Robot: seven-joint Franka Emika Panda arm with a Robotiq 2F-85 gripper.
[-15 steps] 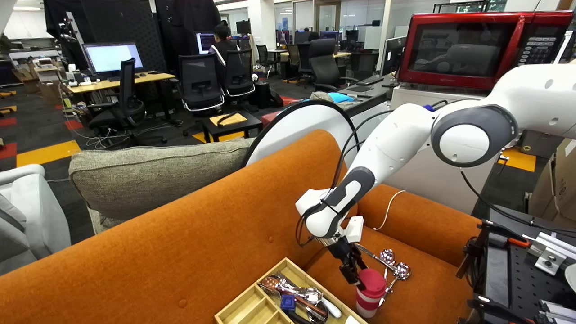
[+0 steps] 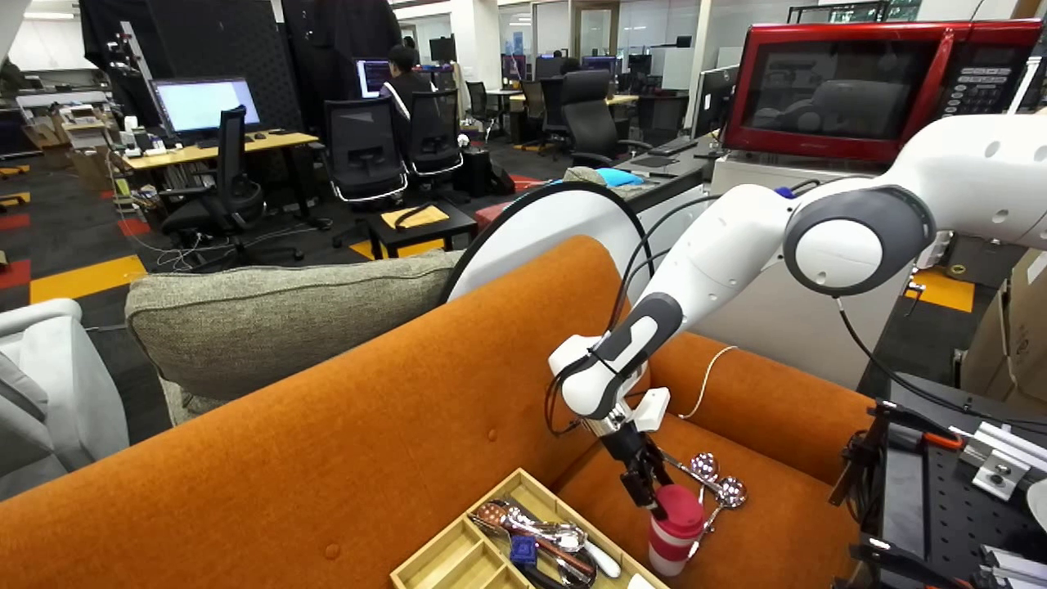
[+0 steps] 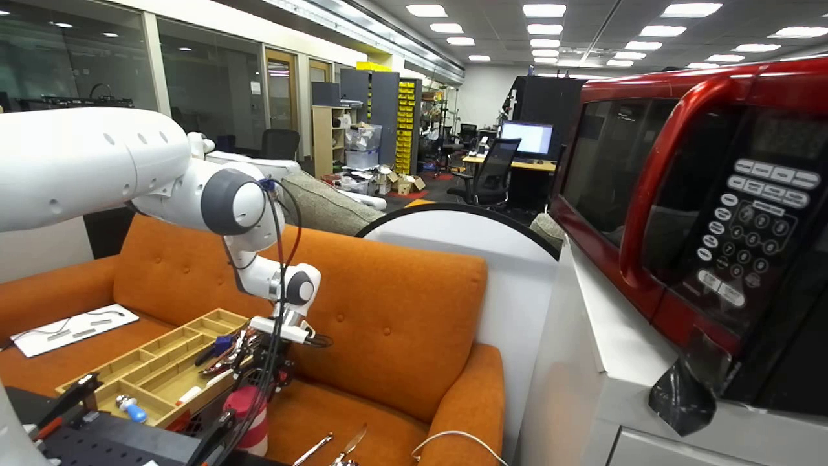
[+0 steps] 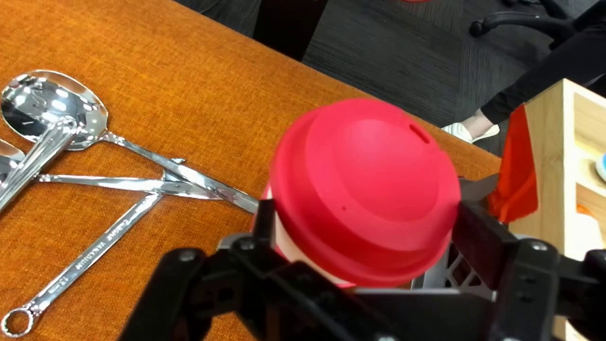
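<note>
A cup with a red lid and a red-and-white body stands on the orange sofa seat beside the wooden tray. My gripper reaches down to its top. In the wrist view the red lid fills the space between my widely spread fingers, one on each side. Whether both press on the cup cannot be made out. In the second exterior view, cables partly cover the cup, and the fingertips are hard to see.
Shiny spoons and a wrench lie on the seat close to the cup. The tray holds several utensils and a blue item. A black perforated board stands at the right, and a red microwave sits behind the arm.
The wrist has shifted slightly right in the first exterior view, and the fingers now sit more over the cup's lid. The cup has shifted only very slightly, if at all.
</note>
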